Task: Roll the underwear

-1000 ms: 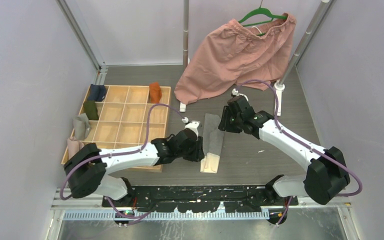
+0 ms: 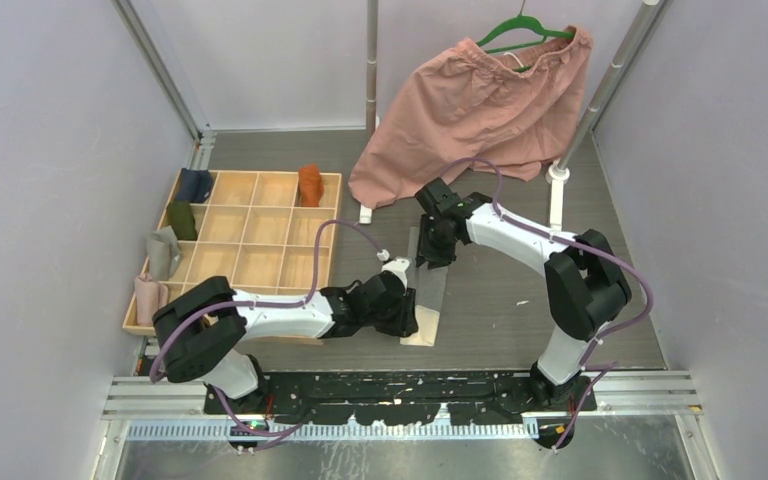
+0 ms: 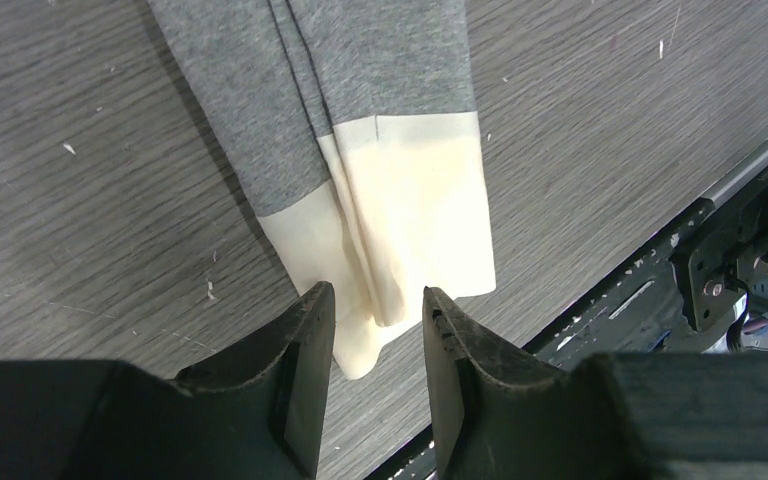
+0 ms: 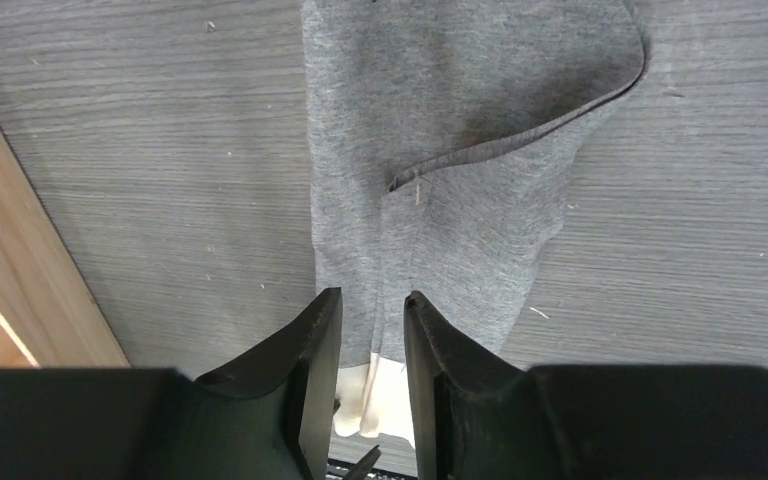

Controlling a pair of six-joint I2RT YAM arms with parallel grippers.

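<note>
Grey underwear (image 2: pixel 430 285) with a cream waistband (image 2: pixel 423 327) lies on the floor as a narrow folded strip, the cream end towards the front. In the left wrist view the waistband (image 3: pixel 430 200) shows folded in at its middle, and my left gripper stands open just over its end. Over the far grey part hovers my right gripper (image 2: pixel 423 262). The right wrist view has that gripper partly open, its fingers apart with grey cloth (image 4: pixel 470 230) and cream cloth visible beyond and between them. Neither gripper holds the cloth.
To the left stands a wooden divided box (image 2: pixel 235 225) with several rolled cloths in its outer cells. Pink shorts (image 2: pixel 490 120) hang from a green hanger (image 2: pixel 530 25) at the back. Floor right of the underwear is clear.
My right gripper has moved left, from beside the grey cloth to over it. The left gripper has shifted right, to over the cream waistband. The underwear lies where it was.
</note>
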